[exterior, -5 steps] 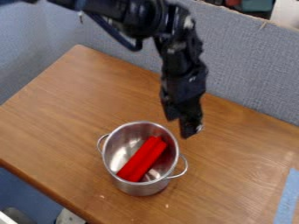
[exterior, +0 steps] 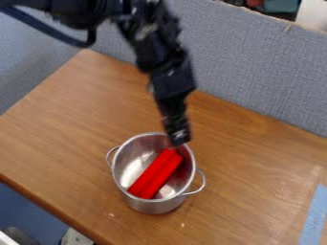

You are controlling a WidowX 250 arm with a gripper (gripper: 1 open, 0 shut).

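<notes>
A steel pot [exterior: 133, 163] with two handles stands on the lower middle of the wooden table, holding a red cylindrical object [exterior: 156, 174] lying diagonally inside it. My gripper [exterior: 177, 131], dark and motion-blurred, hangs just above the back rim of the pot. It is open, with nothing visible between its fingers.
The wooden table [exterior: 71, 115] is clear to the left and right of the pot. A grey padded wall [exterior: 255, 77] runs along the back. A light blue strip [exterior: 312, 215] lies at the right edge.
Since the frame before, my gripper has moved left over the pot from the right. The pot and red object have stayed put.
</notes>
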